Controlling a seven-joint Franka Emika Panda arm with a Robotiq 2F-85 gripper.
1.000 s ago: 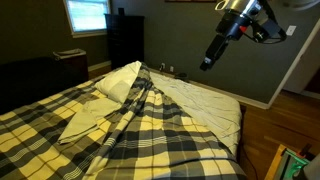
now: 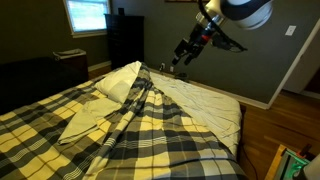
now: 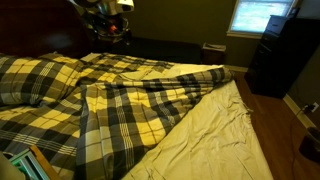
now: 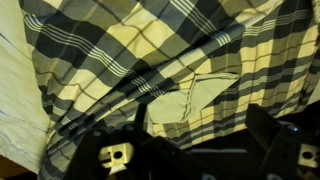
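Note:
A black, white and grey plaid blanket (image 2: 150,135) covers much of the bed, rumpled into a long raised fold (image 3: 130,115). In exterior view 1 my gripper (image 2: 182,55) hangs in the air well above the bed, touching nothing. The wrist view looks down on the plaid cloth, with my gripper open over it and its dark fingers far apart. Between and beyond them shows a light grey patch of cloth (image 4: 190,98). No held object shows between the fingers.
A pale sheet (image 3: 205,135) lies bare along one side of the bed. A white bundle (image 2: 120,82) rests near the blanket's fold, and a flat light patch (image 2: 88,120) lies on the plaid. A dark dresser (image 2: 126,40) stands by the far wall.
In exterior view 1 the arm has swung left and slightly down, with the gripper now turned differently. The bedding looks unchanged.

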